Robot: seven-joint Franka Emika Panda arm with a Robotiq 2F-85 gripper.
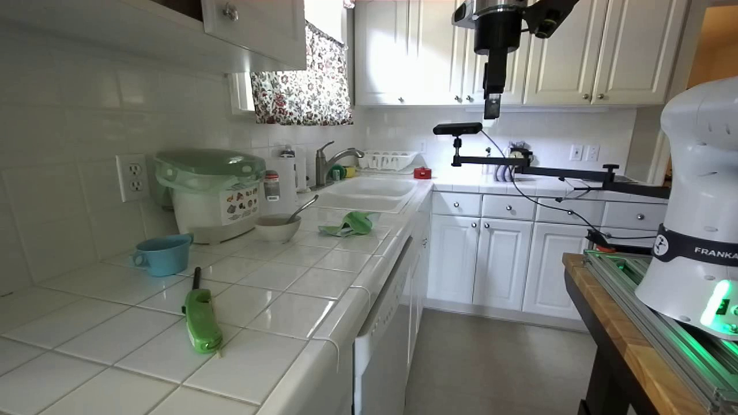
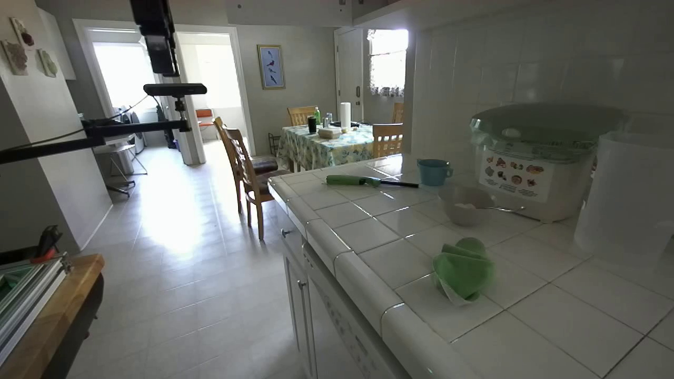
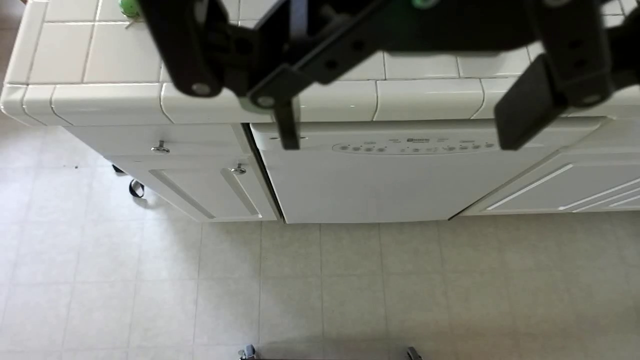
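High over the floor, out beyond the counter's front edge, my gripper hangs open with its fingers wide apart and only air between them. A green lighter (image 1: pixel 202 320) with a black nozzle lies on the tiled counter (image 1: pixel 149 339). Behind it stands a blue cup (image 1: pixel 163 256) near the wall. Farther along, a pale bowl (image 1: pixel 278 229) holds a spoon (image 1: pixel 302 208); what else is inside is hard to make out. A crumpled green cloth (image 2: pixel 464 268) rests near the counter's edge. In the wrist view only the lighter's tip (image 3: pixel 129 7) shows.
A white bin with a green lid (image 1: pixel 209 193) backs onto the wall beyond the cup. The sink (image 1: pixel 366 191) lies past the cloth. A camera on a black bar (image 1: pixel 494 161) reaches out below my gripper. Bare tiles surround the lighter.
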